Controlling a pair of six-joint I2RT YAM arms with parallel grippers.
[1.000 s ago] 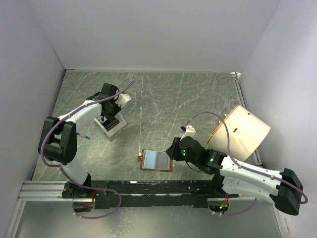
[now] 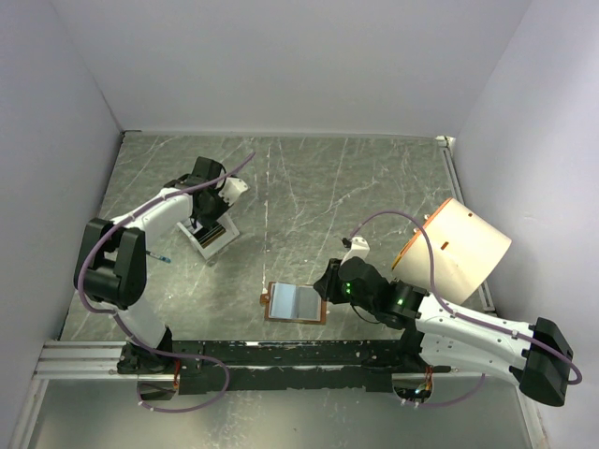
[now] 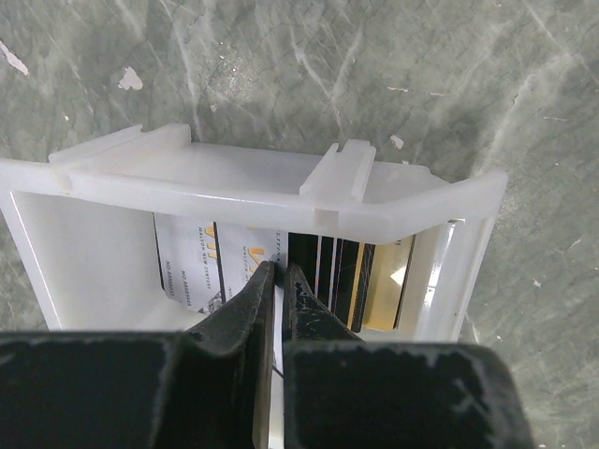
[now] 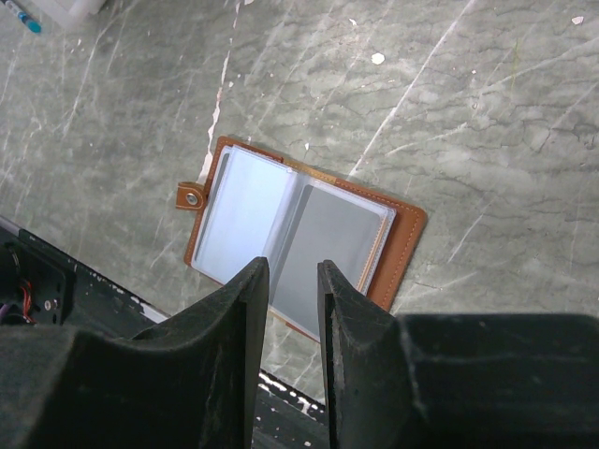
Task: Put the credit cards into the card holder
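Note:
A white card tray point(image 3: 253, 201) stands at the left of the table, with several credit cards point(image 3: 192, 262) on edge inside: white ones, black ones and a gold one. My left gripper reaches down into this tray and is shut on a card, whose thin pale edge shows between the fingers. The brown leather card holder point(image 4: 404, 243) lies open and flat near the front edge, its clear sleeves point(image 4: 328, 243) facing up. Just above its right side, my right gripper is part open, with nothing between its fingers.
A blue pen point(image 2: 158, 256) lies left of the tray. At the right, a large white box with orange edges point(image 2: 454, 251) leans near the wall. The middle and back of the table are bare.

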